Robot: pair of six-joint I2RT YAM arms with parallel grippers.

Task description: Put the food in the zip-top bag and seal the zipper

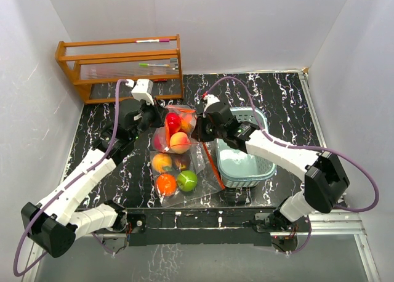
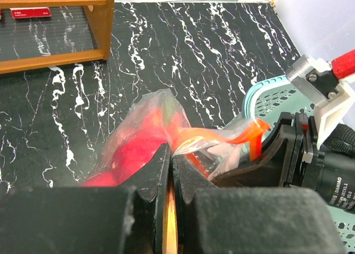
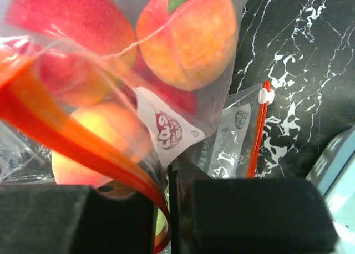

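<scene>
A clear zip top bag with an orange zipper strip holds a red fruit and peaches. The left gripper, at the bag's back left, is shut on its thin edge; the orange strip runs from the fingertips towards the right arm. On the opposite side, my right gripper is shut on the bag's mouth edge, with strip and film at its fingertips. The fingers hide how much film each grips.
In front lies more clear plastic holding an orange fruit and a green fruit. Another orange zipper with a white slider lies beside the empty pale green basket. A wooden rack stands at back left.
</scene>
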